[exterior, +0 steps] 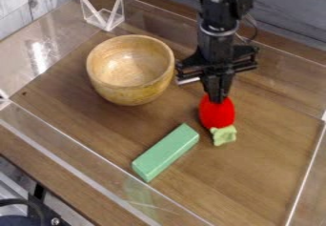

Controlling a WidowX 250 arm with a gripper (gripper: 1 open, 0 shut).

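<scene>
The black gripper (208,91) reaches down from the top centre, its tips over the upper end of a red object (218,113) with a pale green end (222,135), like a toy strawberry or radish. The tips appear close together; whether anything is between them is hard to see. A wooden bowl (129,69) is left of the gripper, and a mint-green block (166,153) lies diagonally in the lower middle.
A clear plastic piece (105,14) stands at the upper left. The wooden tray (268,173) has raised edges, with bare floor at the right and lower left.
</scene>
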